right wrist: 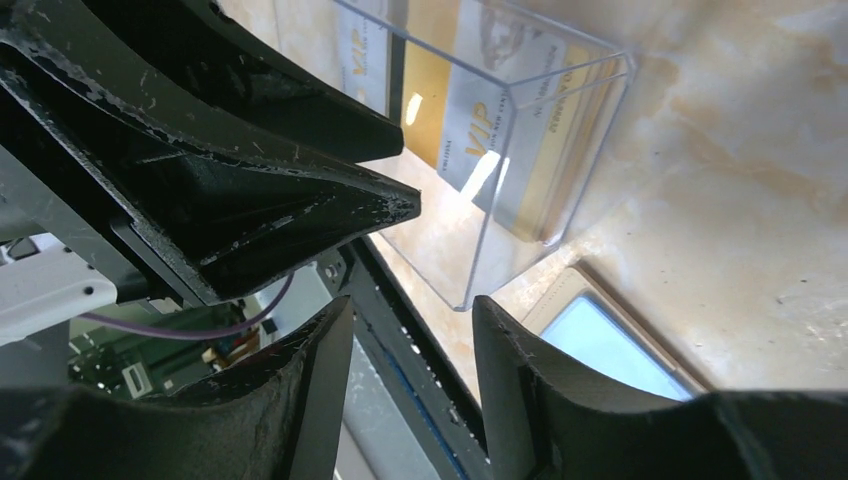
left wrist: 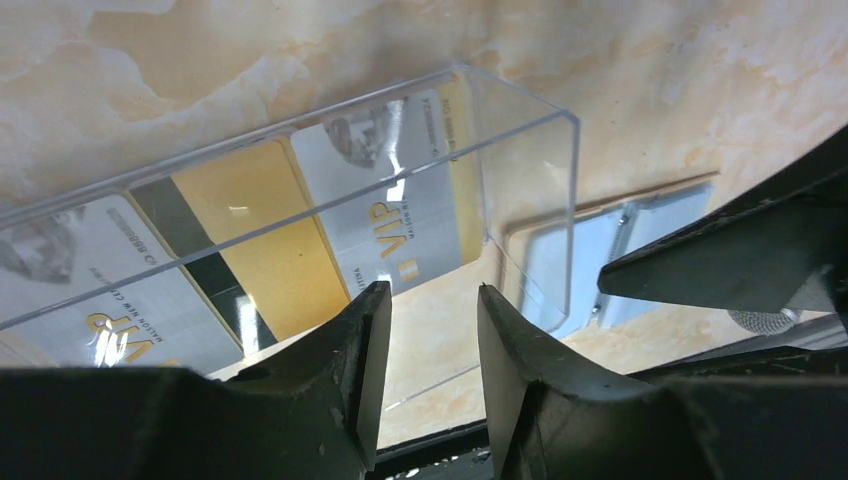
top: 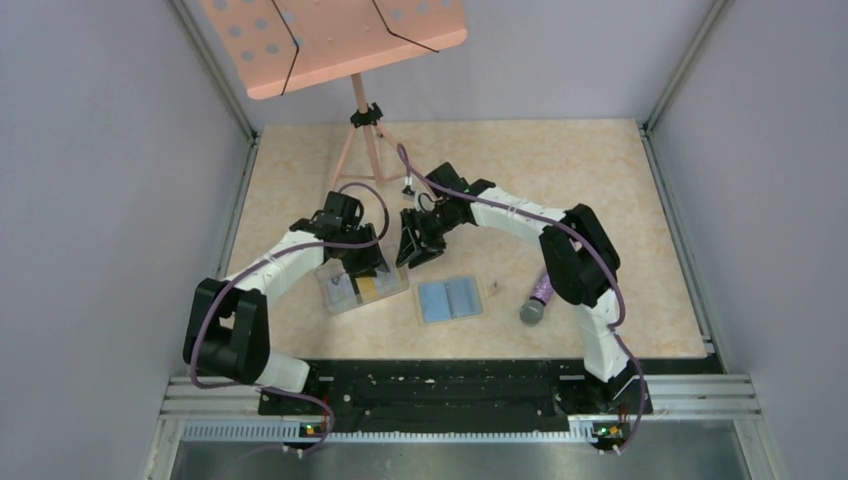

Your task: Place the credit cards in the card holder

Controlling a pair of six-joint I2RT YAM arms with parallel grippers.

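Note:
Several credit cards (left wrist: 375, 195), silver with gold "VIP" lettering, lie in a row with gold and dark ones in a clear box (top: 348, 305) at the left of the table. A beige card holder (top: 449, 300) with two pale blue panels lies flat to the right of it. My left gripper stands open over the box, nothing between its fingers. At the box's right end, my right gripper is open and empty, its fingers (right wrist: 325, 380) near the clear corner. Whether either gripper touches the box, I cannot tell.
Behind the box stands a pink music stand (top: 365, 150). A purple microphone (top: 538, 300) lies to the right, partly under the right arm. Table surface is bare at the back right and in front of the box.

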